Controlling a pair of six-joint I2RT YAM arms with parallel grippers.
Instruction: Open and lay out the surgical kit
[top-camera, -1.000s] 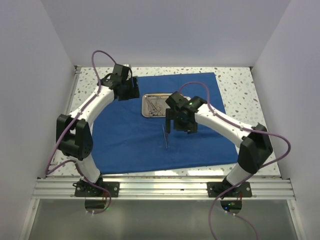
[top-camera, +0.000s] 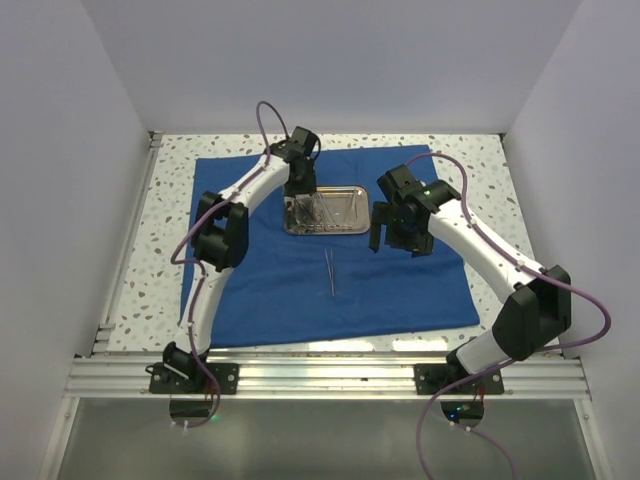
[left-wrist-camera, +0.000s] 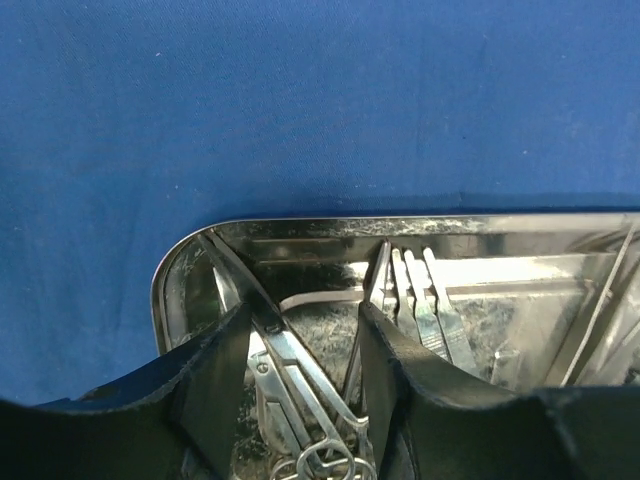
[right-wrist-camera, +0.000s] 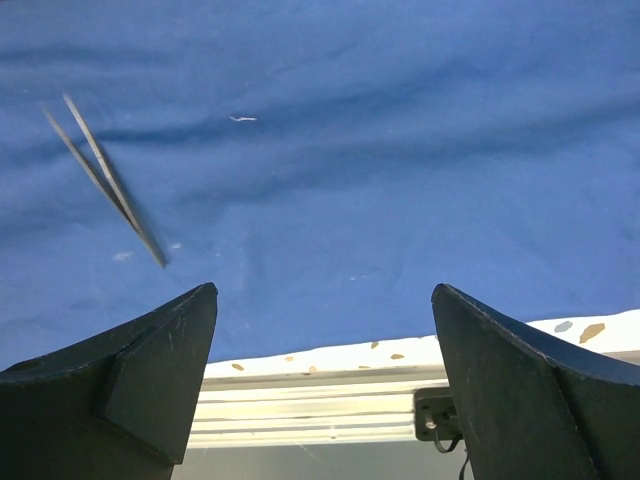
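A steel tray (top-camera: 352, 228) holding scissors, clamps and other slim instruments sits on the blue cloth. My left gripper is over the tray's left end, its fingers parted around the scissor-like instruments (left-wrist-camera: 300, 365); whether it touches them I cannot tell. Several flat-handled tools (left-wrist-camera: 425, 310) lie right of them. My right gripper (top-camera: 401, 228) is open above the cloth right of the tray, empty between its fingers. A pair of long thin tweezers (right-wrist-camera: 110, 175) lies on the cloth below the tray.
The blue cloth (top-camera: 260, 310) covers most of the speckled table (top-camera: 150, 250). Its lower part is mostly clear apart from the thin pair. Pale walls stand at both sides and behind.
My left gripper has moved right, from left of the tray to over its left end. My right gripper has moved right, away from the thin pair and the tray.
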